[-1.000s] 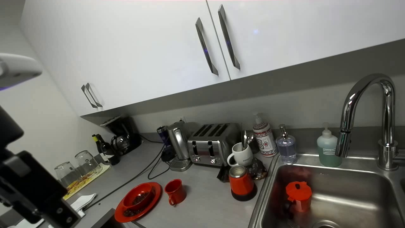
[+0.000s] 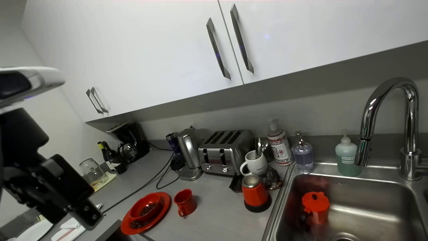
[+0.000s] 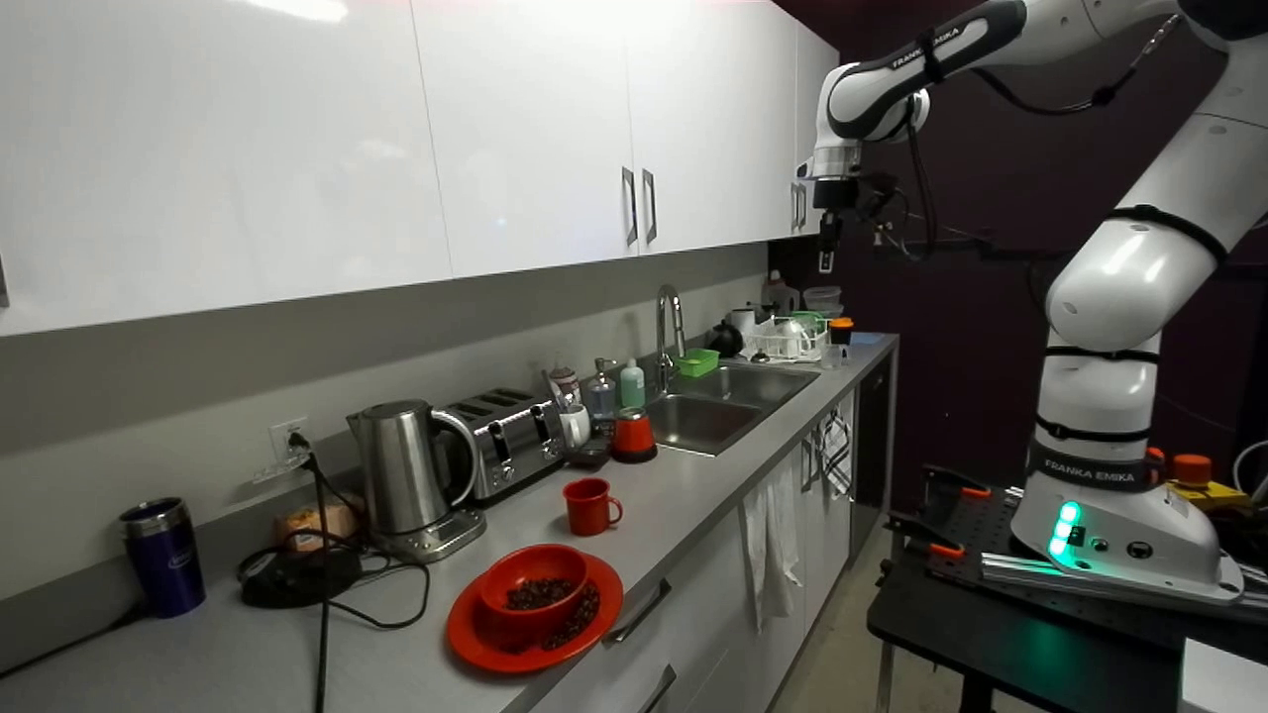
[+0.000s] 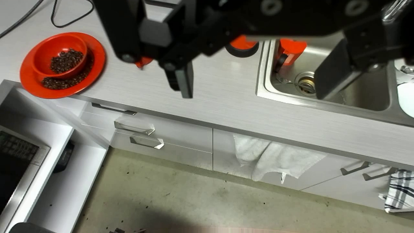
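My gripper stands open, its two finger pads [image 4: 185, 81] wide apart and nothing between them. It hangs high in the air, clear of the counter; in exterior view 2 the gripper [image 3: 828, 244] points down. A red bowl [image 2: 145, 205] of dark beans sits on a red plate [image 2: 166, 207], with more beans loose on the plate. Beside them is a red mug [image 2: 185, 202]. A red moka pot base [image 2: 255, 195] with a dark bottom stands near the sink. The pot's red upper part [image 2: 316, 205] rests inside the sink [image 2: 369, 201].
Along the wall stand a kettle [image 3: 398, 463], a toaster [image 3: 511, 440], a white mug [image 2: 255, 164] with utensils and soap bottles [image 2: 303, 154]. The faucet [image 2: 410, 120] rises behind the sink. Black cables [image 3: 323, 582] cross the counter. The red mug and the moka pot base stand on the counter between plate and sink.
In exterior view 1 my gripper has shifted right and slightly up, now covering one of the glasses at the far left. The objects on the counter have not moved.
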